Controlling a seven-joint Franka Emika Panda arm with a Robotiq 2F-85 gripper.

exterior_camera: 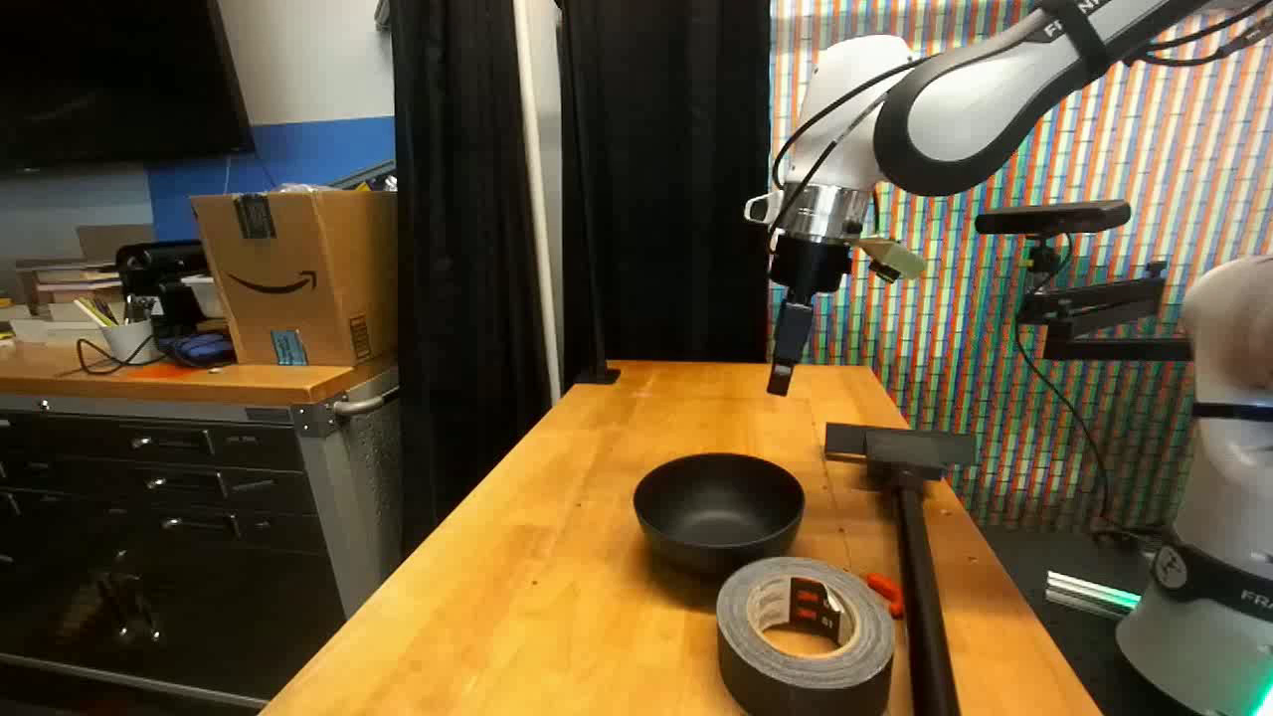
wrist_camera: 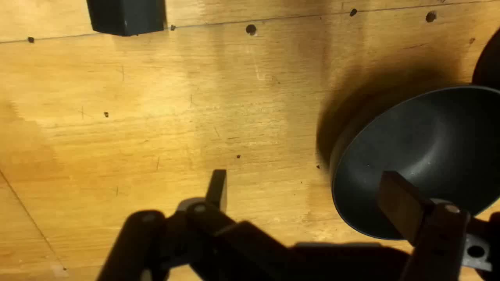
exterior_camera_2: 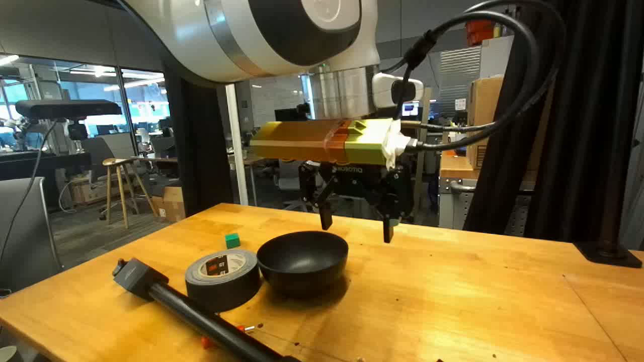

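My gripper hangs above the far part of the wooden table, its fingers spread wide with nothing between them; in exterior view 2 the gripper (exterior_camera_2: 356,230) points down beside and above the black bowl (exterior_camera_2: 303,259). From the wrist, one finger of the gripper overlaps the bowl (wrist_camera: 412,154) in the picture, while the other is over bare wood. The bowl is empty. A roll of grey tape (exterior_camera: 806,638) lies flat close to the bowl (exterior_camera: 719,507). Beyond the tape sits a small green cube (exterior_camera_2: 232,241), visible only in exterior view 2.
A black bar with a wide head (exterior_camera: 916,537) lies along the table's robot-side edge. Between it and the bowl and tape is a small red-handled tool (exterior_camera: 884,592). Bare table (exterior_camera_2: 483,283) stretches away on the bowl's other side. Black curtains (exterior_camera: 668,179) hang behind.
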